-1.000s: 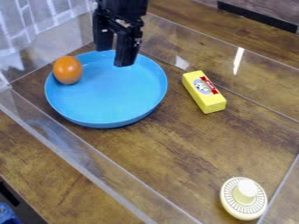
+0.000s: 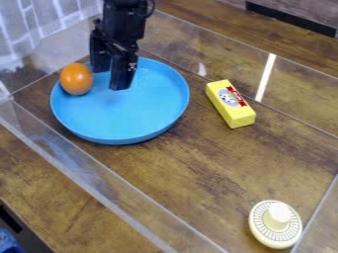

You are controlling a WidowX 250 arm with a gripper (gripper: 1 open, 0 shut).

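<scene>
My black gripper (image 2: 114,61) hangs over the back left of a round blue plate (image 2: 132,114), open, its fingers just to the right of an orange round object (image 2: 75,78) that sits on the plate's left side. Whether a finger touches the orange object is unclear.
A yellow box (image 2: 230,103) with a red and white label lies right of the plate. A cream round object (image 2: 275,224) sits at the front right. The wooden table (image 2: 199,188) is clear between them. Clear panels run along the left.
My gripper has moved left and a little down, closer to the orange object. The objects on the table have not visibly moved.
</scene>
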